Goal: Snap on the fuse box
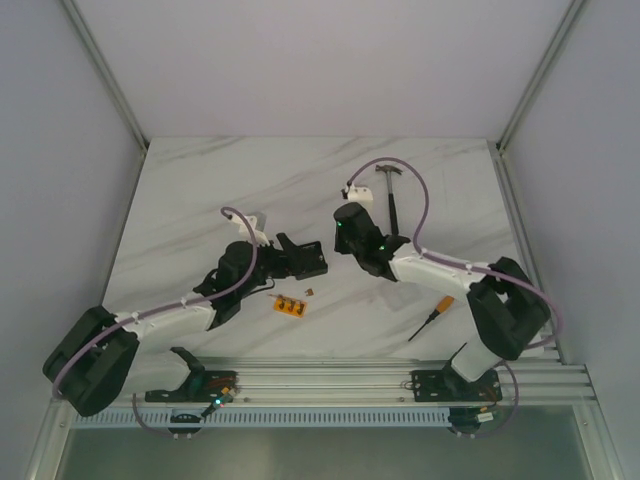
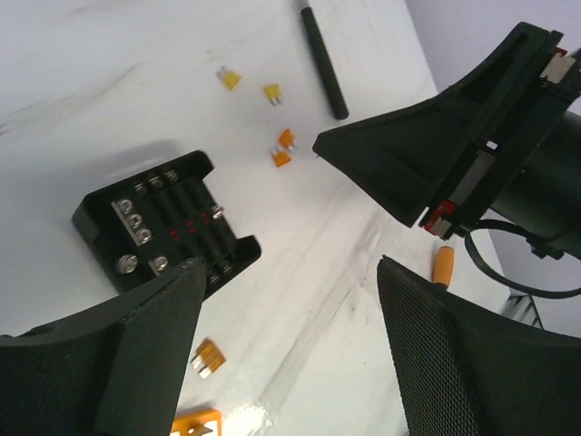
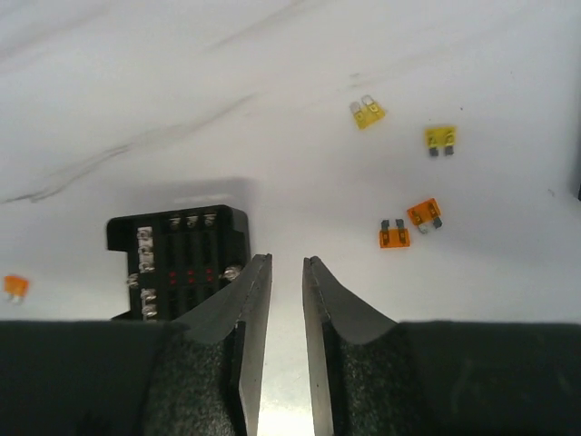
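The black fuse box (image 1: 310, 258) lies mid-table with rows of terminals, shown at the lower left of the right wrist view (image 3: 182, 254) and in the left wrist view (image 2: 154, 222). My left gripper (image 1: 288, 250) is open over its left side. My right gripper hangs above the table just right of the box, fingers close together at part opening, nothing seen between them. Small yellow fuses (image 3: 367, 113) and orange fuses (image 3: 394, 237) lie to the box's right.
A hammer (image 1: 392, 200) lies behind my right arm, a screwdriver (image 1: 440, 310) at the front right. An orange-yellow block (image 1: 290, 306) sits before the box. The back left is clear.
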